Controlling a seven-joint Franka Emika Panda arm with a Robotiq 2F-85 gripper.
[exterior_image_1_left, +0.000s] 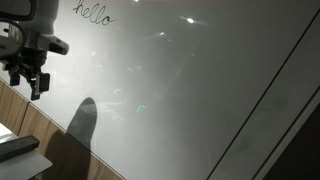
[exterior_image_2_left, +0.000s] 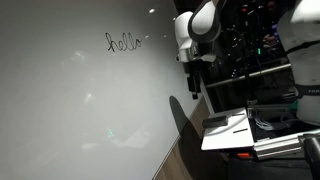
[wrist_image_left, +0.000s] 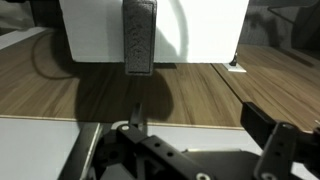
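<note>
My gripper hangs open at the upper left of exterior view 1, in front of the whiteboard. In exterior view 2 the gripper is above and left of a dark oblong block, which looks like an eraser. That block lies on a white surface at the top of the wrist view, apart from the fingers. Nothing shows between them. The handwritten word "hello" stands on the whiteboard in dark ink.
A wood-grain strip lies between the white surface and the whiteboard's edge. Cables and equipment crowd the right side of exterior view 2. A small green mark shows on the board.
</note>
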